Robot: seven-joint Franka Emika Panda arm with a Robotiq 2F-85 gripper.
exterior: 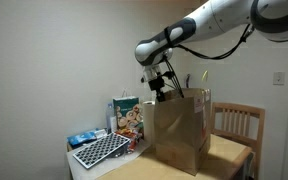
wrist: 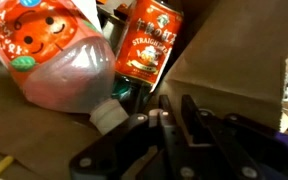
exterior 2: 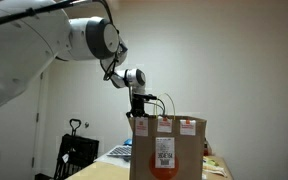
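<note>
A large brown paper bag point(exterior: 179, 132) stands upright on the table, with my gripper point(exterior: 160, 97) at its open top, near the left rim. In the wrist view my gripper is part open, a narrow gap between its dark fingertips and nothing seen in it. Inside the bag, ahead of the fingers, lie a clear bottle point(wrist: 69, 70) with a white cap and smiling fruit faces, and an orange-red can point(wrist: 148, 42). Both are apart from the fingertips. The bag's front in exterior view 2 carries a red round print point(exterior 2: 165, 145).
Left of the bag lies a white perforated rack point(exterior: 101, 149). A patterned bag point(exterior: 127, 114) and a bottle point(exterior: 111, 118) stand behind it. A wooden chair point(exterior: 239, 123) is at the right. Bare tabletop point(exterior: 219, 160) shows right of the bag.
</note>
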